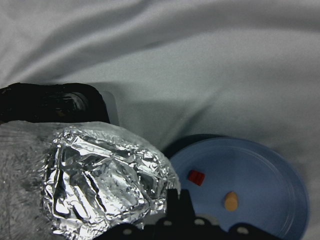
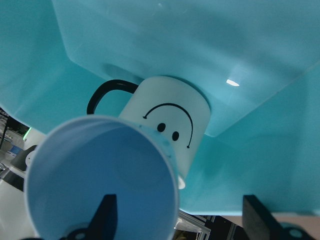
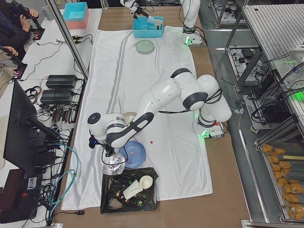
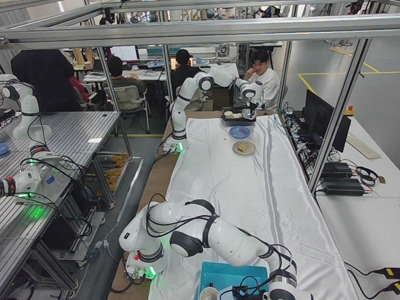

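My left gripper is shut on crumpled foil with a translucent rim (image 1: 100, 180), held beside a blue plate (image 1: 265, 185) bearing small red and orange pieces, near the black bin (image 3: 128, 204). In the right wrist view, a pale blue cup (image 2: 100, 160) is at my right gripper, one finger inside it and the other outside; whether it grips the cup I cannot tell. Behind it a white smiley mug (image 2: 160, 115) lies in the turquoise bin (image 2: 260, 45).
The black bin holds white cups and dark clutter. A beige plate (image 4: 244, 148) and a green plate (image 3: 145, 46) rest on the white cloth, whose middle is largely clear. A monitor (image 3: 16, 128) and cables line the left side.
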